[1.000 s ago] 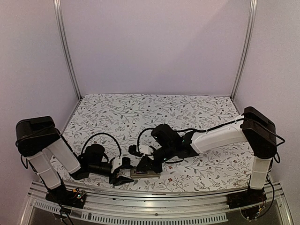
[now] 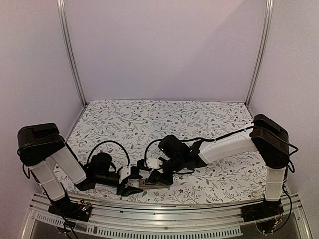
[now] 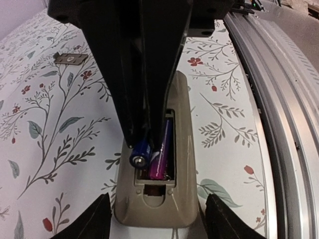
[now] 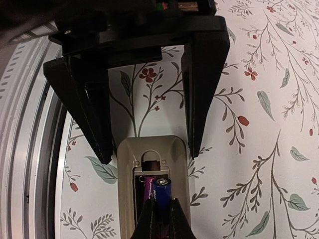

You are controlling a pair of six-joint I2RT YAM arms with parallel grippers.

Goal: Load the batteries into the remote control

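Note:
The remote control (image 3: 179,209) lies face down on the table, its battery compartment bare. Inside that compartment rests a purple battery (image 3: 158,164). My right gripper is shut on a blue battery (image 4: 162,191), which sits tilted over the slot beside the purple one; its far end is hidden by the fingers. Part open, my left gripper has one finger on each side of the remote's near end, with gaps left between them, and grips nothing. In the top view the grippers meet over the remote (image 2: 148,184).
The small battery cover (image 3: 71,59) appears to lie on the patterned table away from the remote. Along the front runs a metal rail (image 2: 149,216), close to the remote. The table behind the arms is clear.
My right gripper has shifted slightly lower and toward the front over the remote. The left finger spread looks a little narrower; the remote stays in place.

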